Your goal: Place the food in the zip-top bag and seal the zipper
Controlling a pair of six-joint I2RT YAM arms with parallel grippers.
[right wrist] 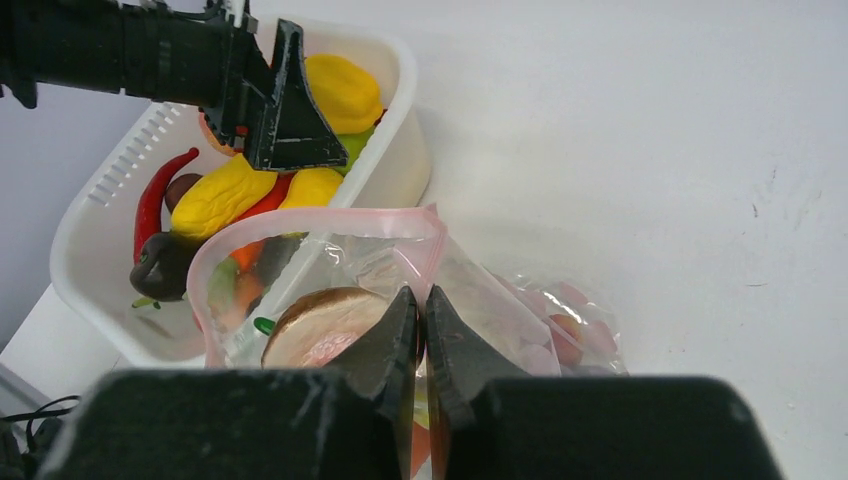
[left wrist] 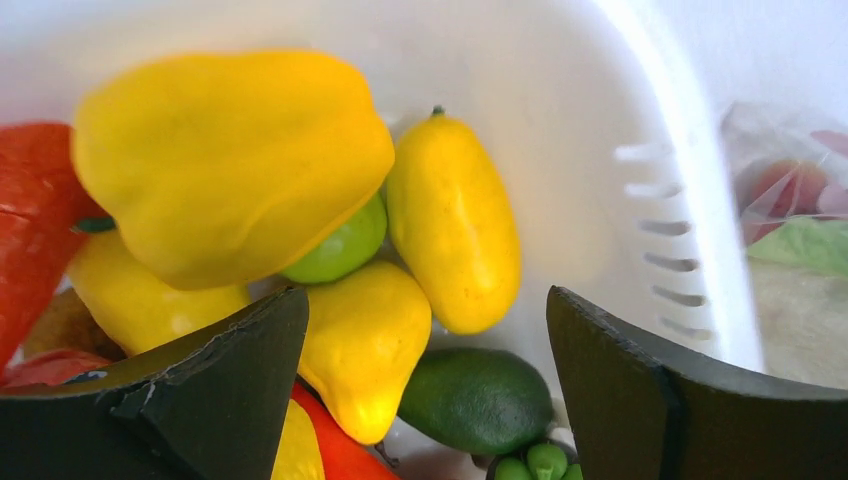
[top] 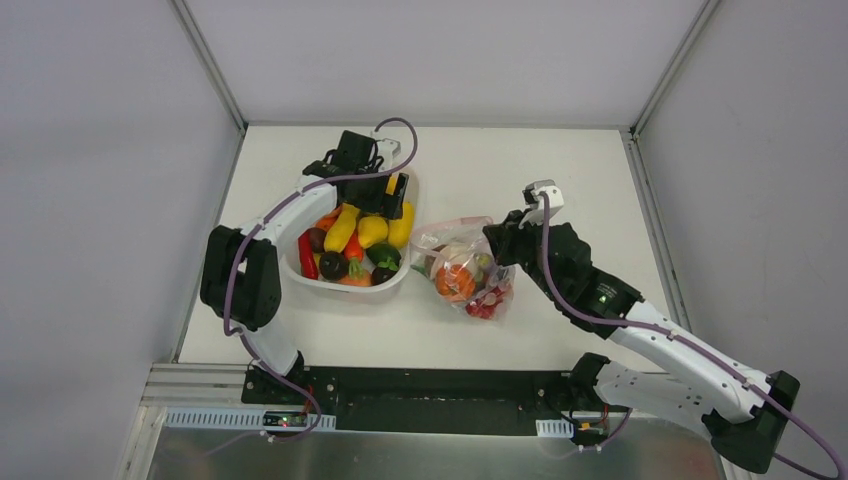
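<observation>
A white bin holds mixed toy produce: yellow fruits, a red chilli, a green avocado, peppers. My left gripper is over the bin; in the left wrist view it stands open around a yellow pear-shaped fruit, not visibly holding it. The clear zip bag, with food inside, lies right of the bin. My right gripper is at the bag's pink-rimmed top edge, fingertips close together on the film.
The white table is clear behind and right of the bag. Walls enclose the sides and back.
</observation>
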